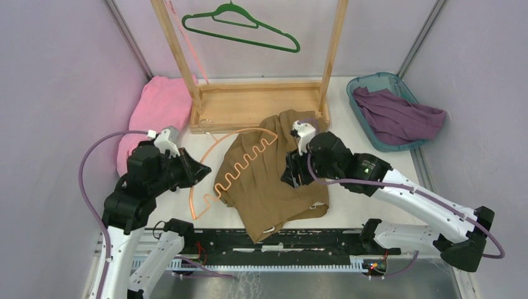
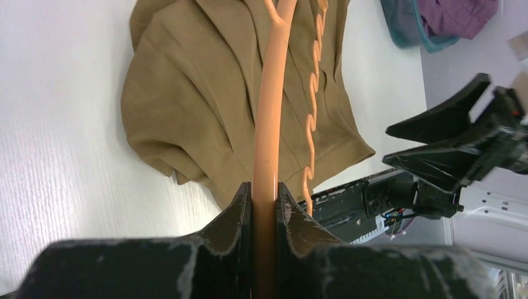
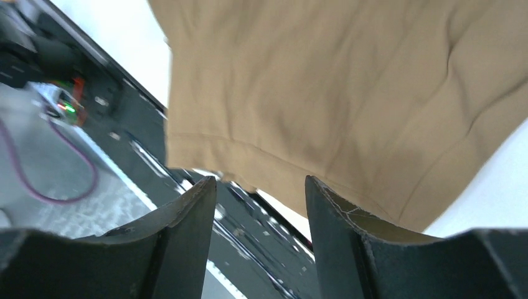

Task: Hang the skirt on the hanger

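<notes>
An orange hanger with a wavy bar is held by my left gripper, shut on its body. In the top view it hangs over the brown skirt, which lies spread and creased on the white table. My right gripper is open above the skirt's right part, nothing between its fingers.
A wooden rack with a hanging green hanger and a pink one stands at the back. A pink cloth lies left, and a teal basket with purple cloth right. Bare table lies to the left and right of the skirt.
</notes>
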